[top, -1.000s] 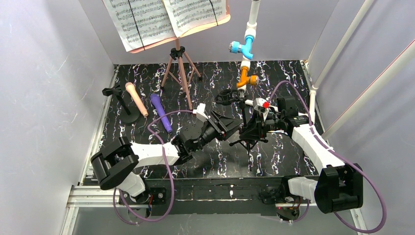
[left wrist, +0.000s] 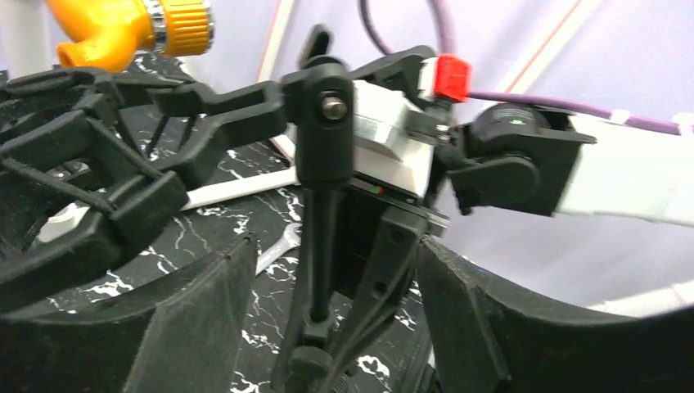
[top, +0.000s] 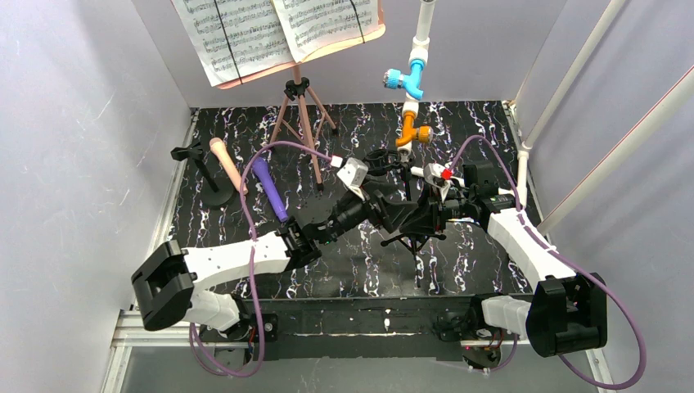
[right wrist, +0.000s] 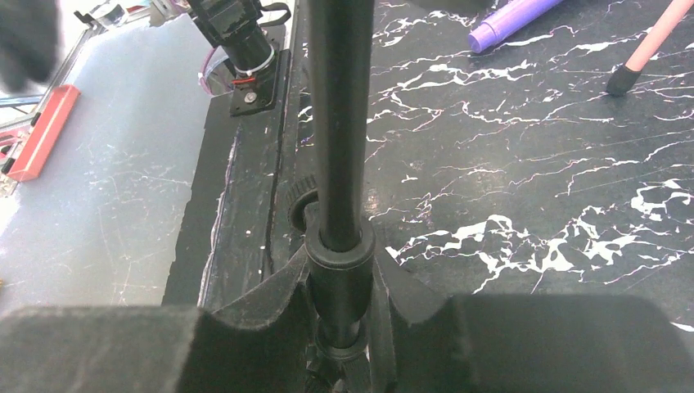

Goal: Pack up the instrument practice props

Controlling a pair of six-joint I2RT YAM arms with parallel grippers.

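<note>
A black folding stand with a mount on top stands at centre. My right gripper is shut on its vertical pole. My left gripper is part open, facing the upper pole from the front-left; nothing shows clamped in it. Left of centre lie a purple prop microphone and a tan one, beside a black mic stand.
A music stand with sheet music is at the back. Pipes with blue and orange taps rise behind the black stand. A wrench lies behind it. The front middle floor is fairly clear.
My left gripper has moved up and right toward the stand's upper pole. My right gripper has stayed on the pole.
</note>
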